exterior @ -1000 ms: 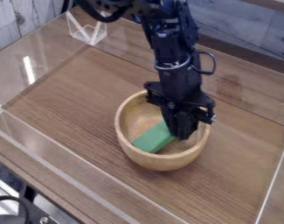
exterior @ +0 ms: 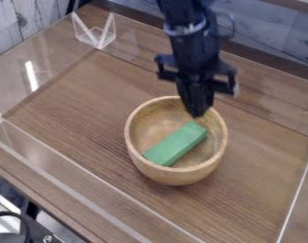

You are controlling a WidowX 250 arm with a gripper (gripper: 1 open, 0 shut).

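Observation:
A tan round bowl (exterior: 145, 123) sits on the wooden table, and a green rectangular block (exterior: 174, 143) lies inside it at a slant. My dark blue arm (exterior: 182, 47) comes down from the top of the view, its lower end above the back rim of the bowl, clear of the block. The lower end is blurred, so I cannot tell whether the gripper is open or shut.
A clear plastic object (exterior: 96, 34) stands at the upper left near the table edge. The wooden table (exterior: 62, 114) is bare to the left and right of the bowl. Dark cabling is at the lower left corner.
My arm has risen up and back out of the bowl, uncovering the green block, which now shows whole inside the bowl.

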